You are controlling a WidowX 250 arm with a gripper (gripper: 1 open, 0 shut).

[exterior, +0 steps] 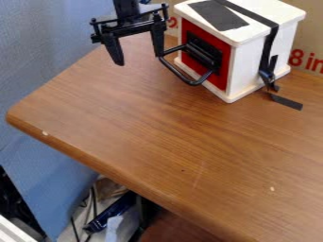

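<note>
My gripper (138, 52) hangs above the back left of the wooden table, its two black fingers spread apart with nothing seen between them. Just right of it stands a white box (251, 80) with a red front panel (195, 36) and a black handle (190, 76) that sticks out toward the gripper. Black straps run over the box's top and down its side. The gripper's right finger is close to the handle; whether they touch is unclear.
The bare wooden table (151, 142) fills the middle and front. A cardboard sheet (303, 66) stands behind the box, a blue partition (38, 57) along the left. Cables and bags lie below the table's left edge.
</note>
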